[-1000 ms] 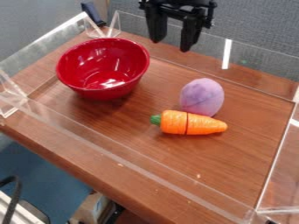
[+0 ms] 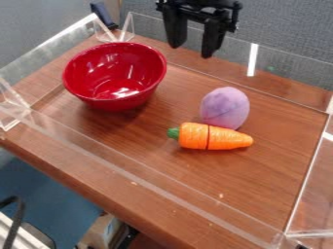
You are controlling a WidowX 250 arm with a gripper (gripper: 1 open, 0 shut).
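My black gripper (image 2: 196, 37) hangs at the top centre, open, its two fingers apart with nothing between them, above the back of the wooden table. A red bowl (image 2: 115, 76) sits at the left. A purple round object (image 2: 225, 108) rests right of centre, and just in front of it lies an orange toy carrot (image 2: 215, 138) with a green top, its tip pointing right.
Clear plastic walls edge the wooden surface (image 2: 156, 185) at left, back and right. The front and middle of the surface are bare. A small cardboard box and dark cables lie below at the lower left.
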